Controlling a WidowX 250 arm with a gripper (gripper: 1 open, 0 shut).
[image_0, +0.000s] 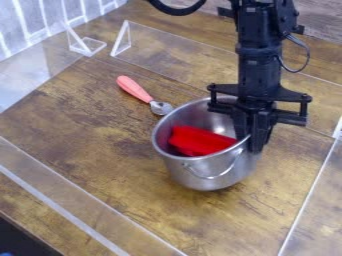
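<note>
A steel pot (201, 172) stands on the wooden table, tilted slightly, with a red object (198, 141) inside it. My black gripper (254, 135) is at the pot's right rim, fingers down and shut; whether the rim is between the fingertips is hard to tell. A pink-handled utensil (134, 88) lies behind and left of the pot.
The wooden table (80, 150) is clear at the left and front. Clear plastic brackets (84, 45) stand at the back left, and clear strips run along the table's edges.
</note>
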